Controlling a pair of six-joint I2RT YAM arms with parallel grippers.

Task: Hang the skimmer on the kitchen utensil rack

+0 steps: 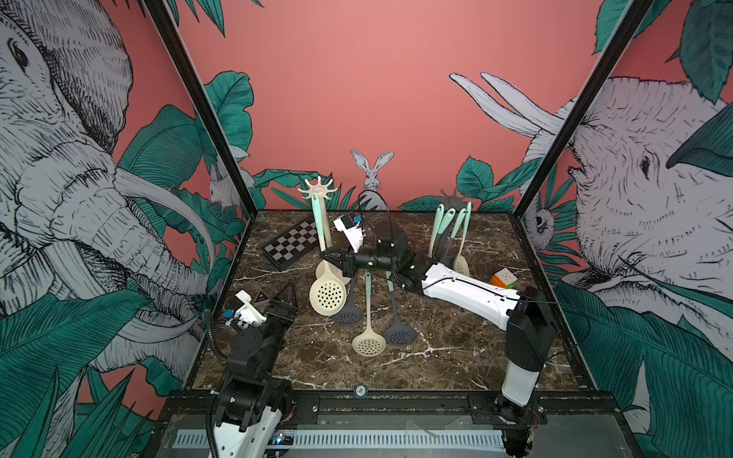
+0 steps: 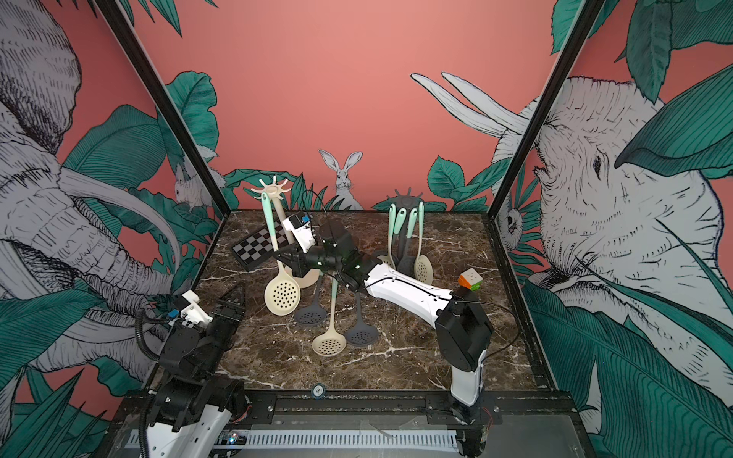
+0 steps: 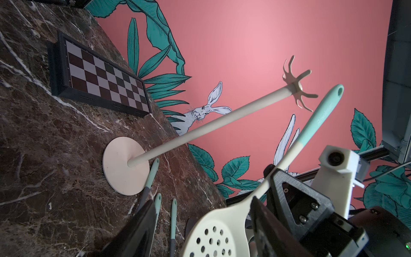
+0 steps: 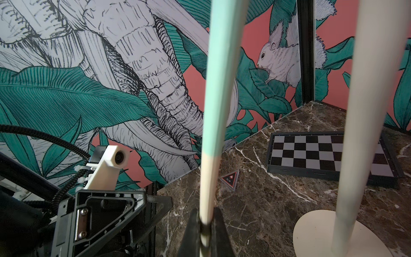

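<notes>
My right gripper (image 1: pixel 330 257) is shut on the handle of a cream skimmer (image 1: pixel 326 296) with a mint upper handle (image 3: pixel 322 112), held upright in front of the cream utensil rack (image 3: pixel 231 115). The rack has a round base (image 4: pixel 319 231) and a crown of prongs (image 1: pixel 317 185); the skimmer's handle end sits a little below those prongs in the top left view. My left gripper (image 1: pixel 288 299) is low at the left, beside and apart from the skimmer's head, part open with nothing seen between its fingers.
Several skimmers lie in the middle. A checkered board (image 3: pixel 102 79) is behind at left. A dark rack with utensils (image 2: pixel 404 244) stands back right, near a cube (image 2: pixel 469 278). The front of the table is mostly clear.
</notes>
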